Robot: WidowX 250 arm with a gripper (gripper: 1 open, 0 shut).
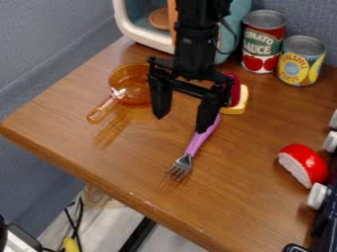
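Note:
My black gripper hangs over the middle of the wooden table with its two fingers spread open, nothing visible between them. Below it lies a fork with a purple handle, the upper handle hidden by the right finger. Behind the right finger, a red object on a yellow base is partly hidden. An orange transparent toy pan sits to the left of the gripper.
A tomato sauce can and a yellow can stand at the back right. A red-and-white object and dark bottles line the right edge. A light blue container stands behind. The front left table is clear.

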